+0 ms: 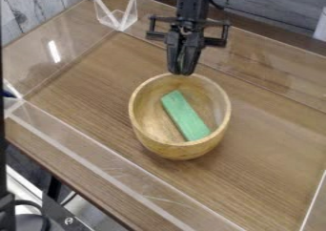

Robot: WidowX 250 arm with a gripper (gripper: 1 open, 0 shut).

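A round wooden bowl [151,130] sits in the middle of the table, with a green rectangular block [185,115] lying inside it. My black gripper [184,65] hangs just above the bowl's far rim, its fingers pointing down and close together, shut with nothing visible between them.
A clear angular plastic object [117,13] stands at the back left. The wooden table [76,101] is open to the left and right of the bowl. Black cables [26,208] lie at the near left edge.
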